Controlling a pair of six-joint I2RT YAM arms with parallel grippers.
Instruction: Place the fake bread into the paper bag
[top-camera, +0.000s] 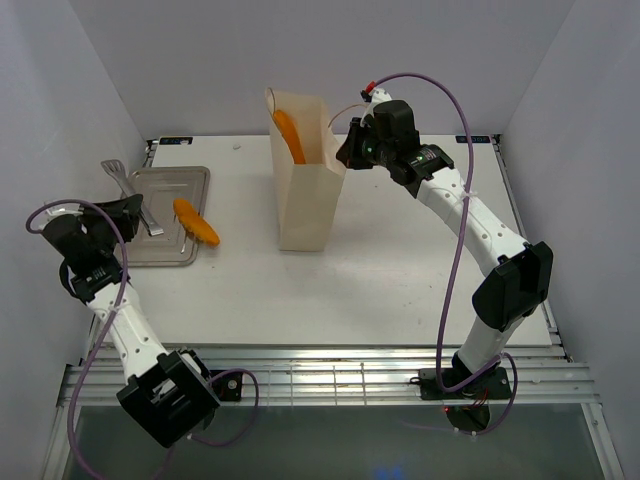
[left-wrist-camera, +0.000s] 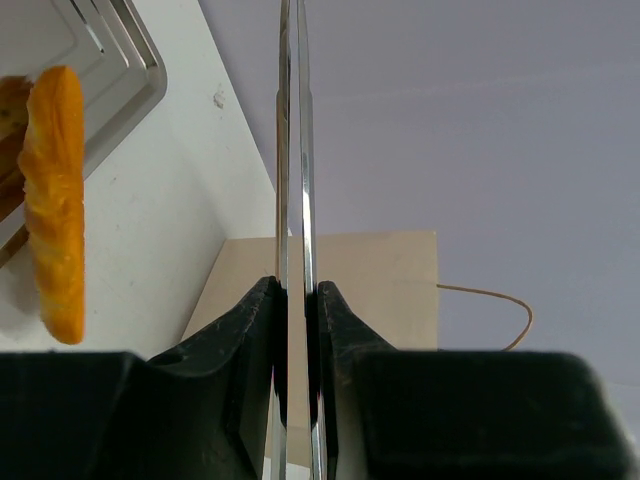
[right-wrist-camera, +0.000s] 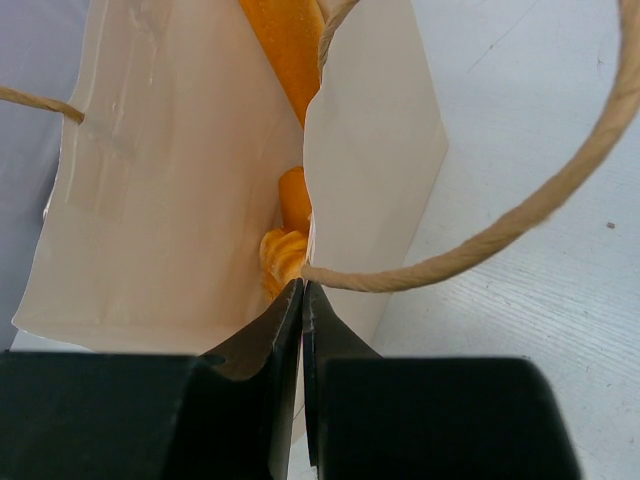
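My left gripper (top-camera: 125, 208) is shut on silver tongs (top-camera: 140, 200), held over the metal tray (top-camera: 192, 175). An orange fake bread (top-camera: 195, 222) lies at the tray's right side, outside the tongs; it also shows in the left wrist view (left-wrist-camera: 55, 200). The paper bag (top-camera: 308, 210) stands upright in the middle with orange bread (top-camera: 289, 135) inside; the right wrist view shows several pieces (right-wrist-camera: 280, 50) in it. My right gripper (top-camera: 350, 150) is shut on the bag's upper edge, beside its rope handle (right-wrist-camera: 450, 255).
The table right of the bag and in front of it is clear. Walls bound the left, back and right. A metal rail (top-camera: 320, 360) runs along the front edge.
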